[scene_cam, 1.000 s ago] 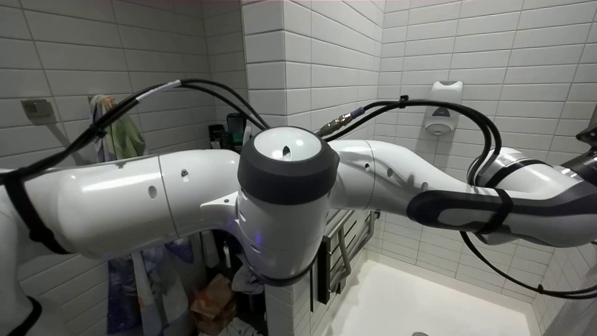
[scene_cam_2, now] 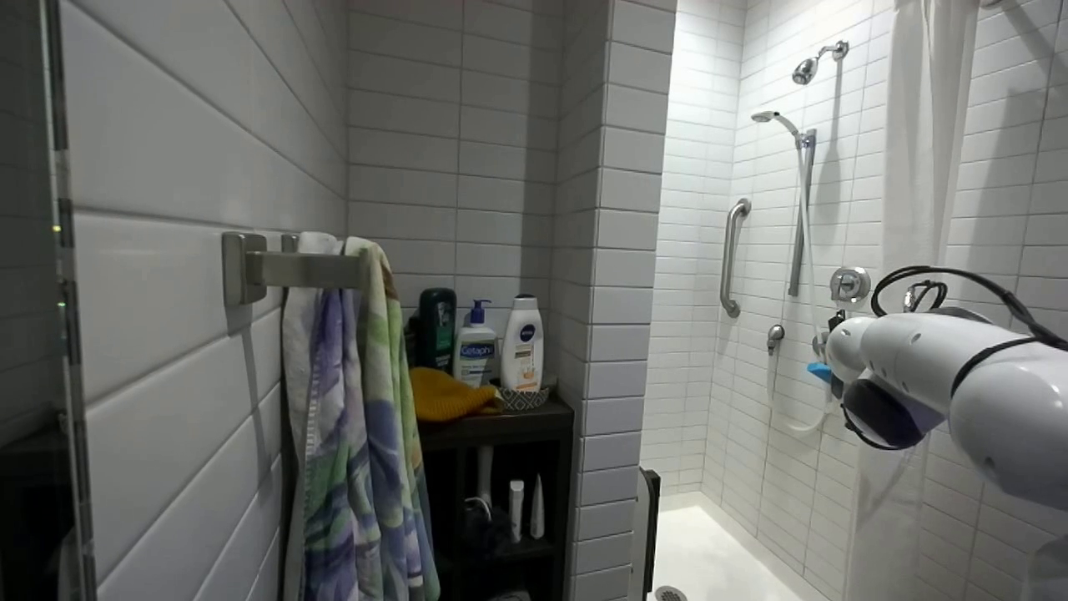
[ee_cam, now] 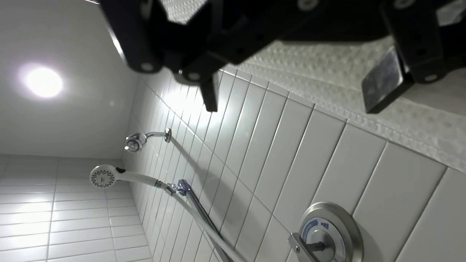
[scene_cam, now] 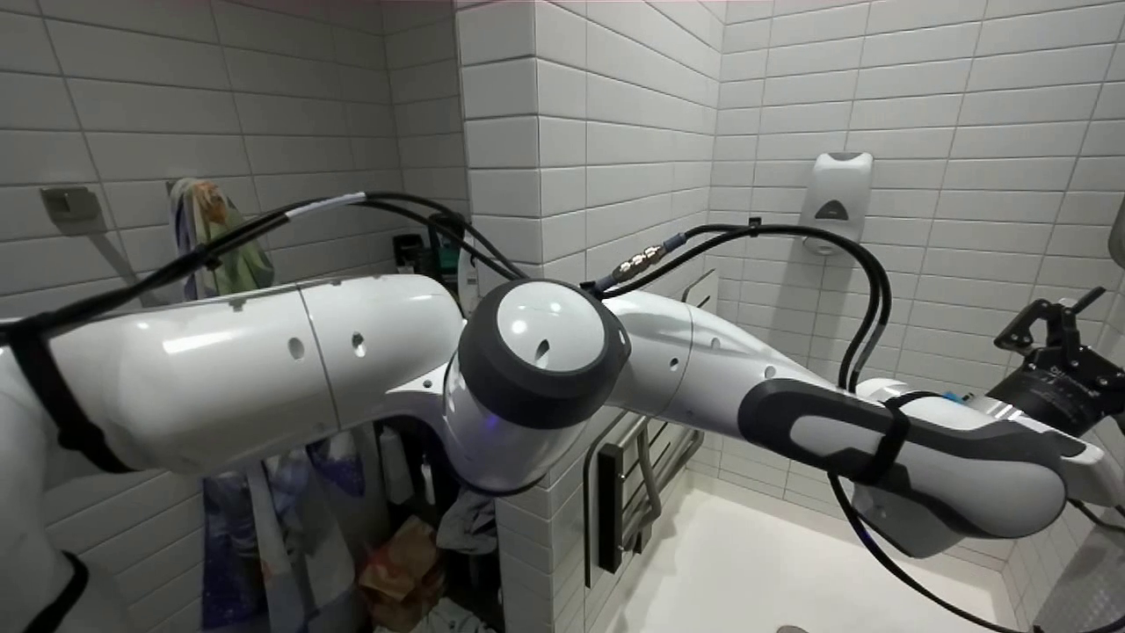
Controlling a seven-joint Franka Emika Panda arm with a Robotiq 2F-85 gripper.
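Note:
My gripper is open in the wrist view, with its two fingers wide apart and nothing between them. Beyond the gap lie white wall tiles and a pale textured curtain (ee_cam: 323,74). Lower in that view is a round metal shower valve (ee_cam: 334,238) with a lever, clear of the fingers. A white hand shower (ee_cam: 104,176) sits in its holder, with a fixed chrome shower head (ee_cam: 135,142) above. Exterior view 1 shows the gripper (scene_cam: 1067,332) at the right edge, partly cut off. The arm mostly hides it in exterior view 2.
A grab bar (scene_cam_2: 733,259) is mounted on the shower wall. Folded against the tiled pillar is a shower seat (scene_cam: 622,496). A dispenser (scene_cam: 840,195) hangs on the back wall. Towels (scene_cam_2: 375,421) and a dark shelf (scene_cam_2: 501,426) with bottles stand left of the pillar.
The forearm has swung left and its far end has dropped in exterior view 1. The elbow has tilted, the cables have shifted, and the gripper has come further into view at the right.

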